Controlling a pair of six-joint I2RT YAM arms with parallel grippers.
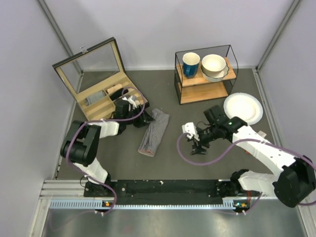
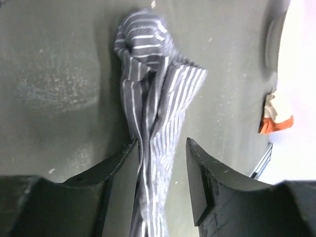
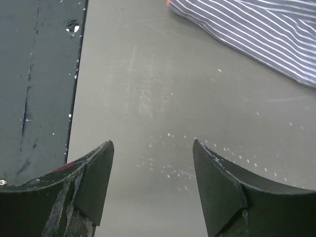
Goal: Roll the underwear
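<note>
The underwear (image 1: 154,134), grey with thin pale stripes, lies folded into a narrow, slanting strip on the table. Its far end is bunched and creased in the left wrist view, where the striped cloth (image 2: 160,113) runs down between my fingers. My left gripper (image 1: 146,120) is at the strip's upper left side, fingers apart; one fingertip (image 2: 132,148) is against or just over the cloth's edge, contact unclear. My right gripper stands open over bare table, right of the strip. Part of the striped underwear (image 3: 252,37) shows beyond it.
An open-lidded wooden box (image 1: 102,106) with cloths in its compartments stands left of the left gripper. A rack (image 1: 202,92) holds a blue cup (image 1: 190,63) and bowls at the back. A white plate (image 1: 243,107) lies right. The front middle of the table is clear.
</note>
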